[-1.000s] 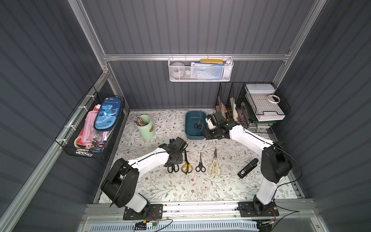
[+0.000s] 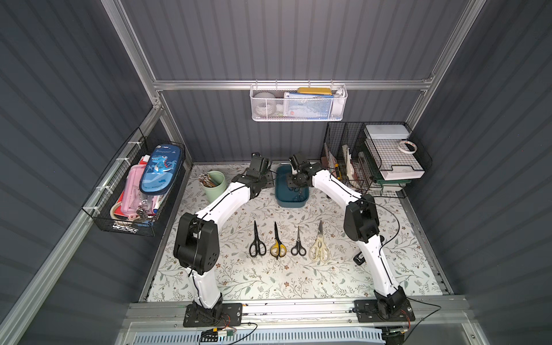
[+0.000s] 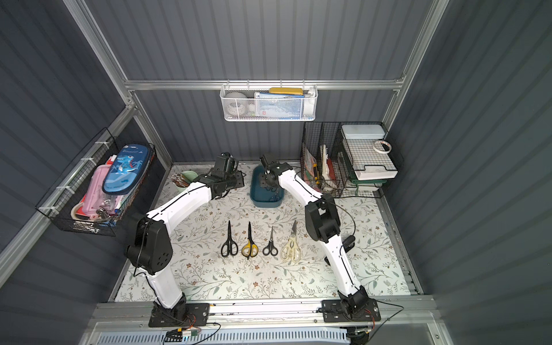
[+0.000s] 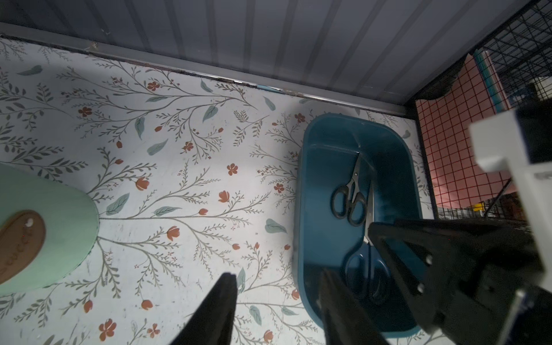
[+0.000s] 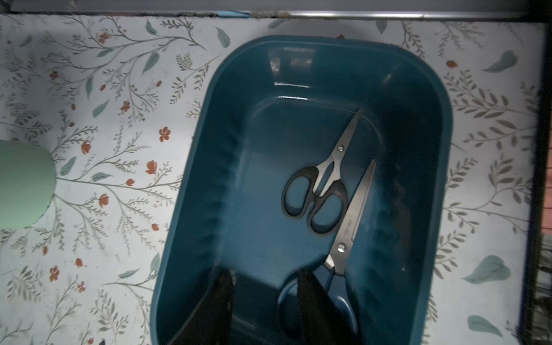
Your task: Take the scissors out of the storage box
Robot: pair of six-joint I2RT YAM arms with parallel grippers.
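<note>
In the teal storage box (image 5: 253, 172), small black-handled scissors (image 5: 325, 207) and larger scissors with dark handles (image 5: 353, 224) lie blades pointing back. My right gripper is open over the box's front part, its fingers partly hiding the larger pair's handles. My left gripper is open, raised just left of the box, nothing between its fingers. Four pairs of scissors lie in a row in front of the box: black (image 2: 257, 247), yellow-and-black (image 2: 278, 249), small black (image 2: 298, 249) and cream (image 2: 319, 250).
A green pen cup (image 2: 214, 192) stands left of the box. Black wire shelves (image 2: 373, 161) crowd its right side. A white basket (image 2: 296, 115) hangs above. A black object (image 2: 360, 258) lies at front right, partly under the right arm.
My left gripper has moved up toward the back, from over the row of scissors to beside the box. My right gripper has swung leftward from the box's right side to over it.
</note>
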